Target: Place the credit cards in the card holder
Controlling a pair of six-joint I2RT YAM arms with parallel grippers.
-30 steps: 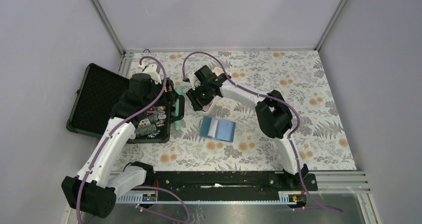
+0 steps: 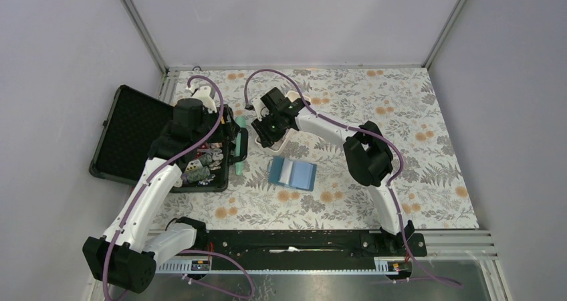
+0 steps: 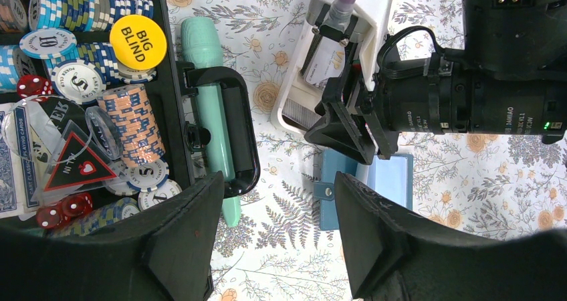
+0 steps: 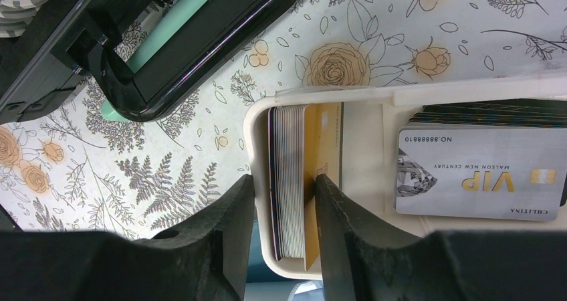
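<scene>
A cream tray (image 4: 468, 87) holds a row of upright cards (image 4: 289, 180), a gold card at its end, and a pile topped by a silver VIP card (image 4: 481, 170). My right gripper is over the row, part open, its fingertips either side of it; whether they touch it I cannot tell. The blue card holder (image 2: 304, 175) lies open below the tray in the top view. My left gripper stands open left of it, with nothing between its fingers.
An open black chip case (image 2: 134, 130) fills the left of the table, its handle over a green tube (image 3: 215, 134). The right of the table (image 2: 414, 127) is clear.
My right gripper's fingers look slightly closer together over the tray than about a second ago. The left arm has not visibly moved.
</scene>
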